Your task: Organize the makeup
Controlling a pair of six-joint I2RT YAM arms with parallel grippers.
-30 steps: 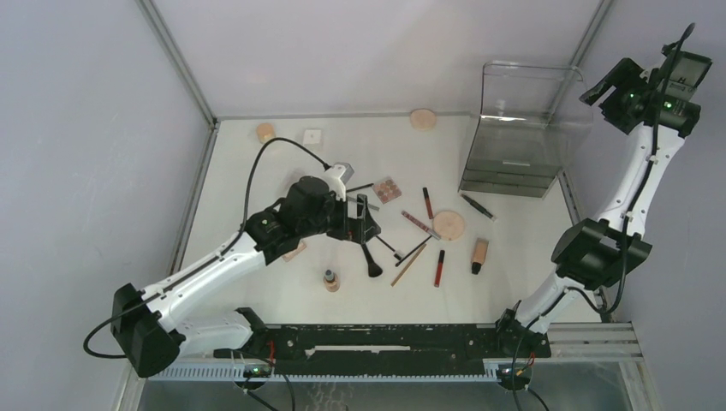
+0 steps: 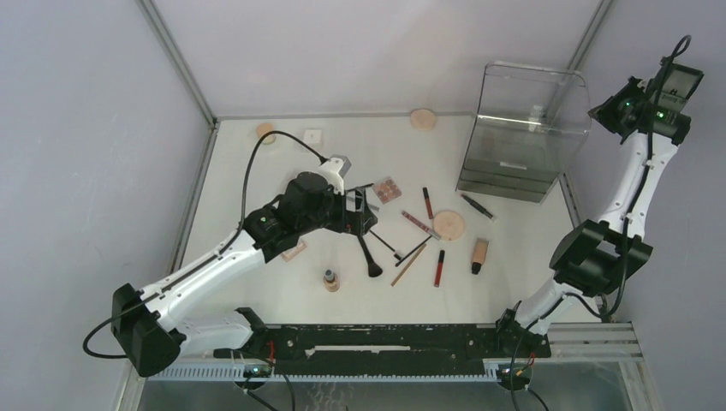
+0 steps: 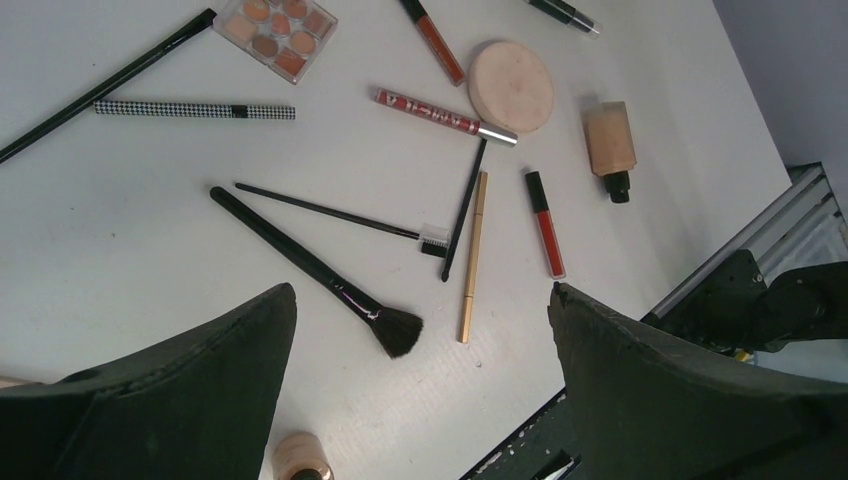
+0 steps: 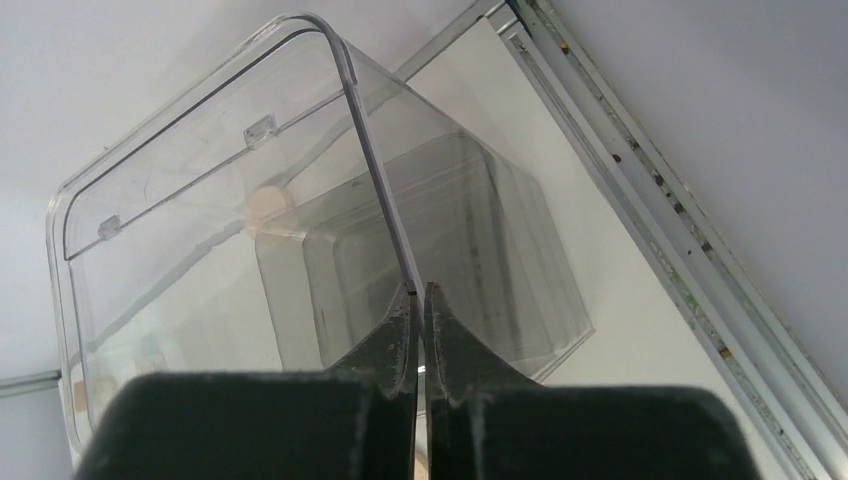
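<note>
The clear acrylic organizer (image 2: pixel 505 154) stands at the back right, its transparent lid raised. My right gripper is shut at the edge of that lid (image 4: pixel 375 170); whether the rim is pinched between the fingertips is unclear. My left gripper is open, empty, above the scattered makeup: a black powder brush (image 3: pixel 290 250), several thinner brushes and pencils, an eyeshadow palette (image 3: pixel 270 35), lip glosses (image 3: pixel 548 240), a round compact (image 3: pixel 510 85), a foundation tube (image 3: pixel 610 140) and a bottle (image 2: pixel 331 282).
More small items, including a round compact (image 2: pixel 422 119) and a white square item (image 2: pixel 312 137), lie along the back. The front right of the white table is mostly clear. Walls stand close at the back and right.
My right gripper has shut at the lid's edge and shifted slightly downward in the top view, with the organizer moving slightly. The left arm has barely moved.
</note>
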